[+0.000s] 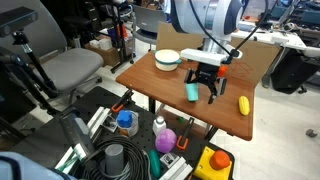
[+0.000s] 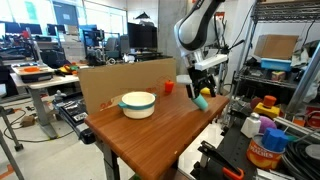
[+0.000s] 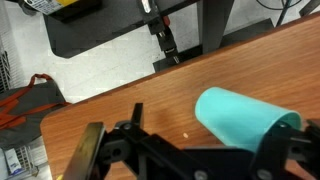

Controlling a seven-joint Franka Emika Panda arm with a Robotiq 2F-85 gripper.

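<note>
A light-blue cup is at the middle of the wooden table, left of my gripper in exterior view 1. In exterior view 2 the cup appears tilted, just below the gripper. The wrist view shows my gripper open, its fingers wide apart. Within that span, nearer the right finger, lies the cup. Whether the cup touches a finger or rests fully on the table, I cannot tell.
A yellow object lies by the table's right edge. A white bowl stands at the back left, and a red pepper is near the brown panel. Bare tabletop stretches across the front left.
</note>
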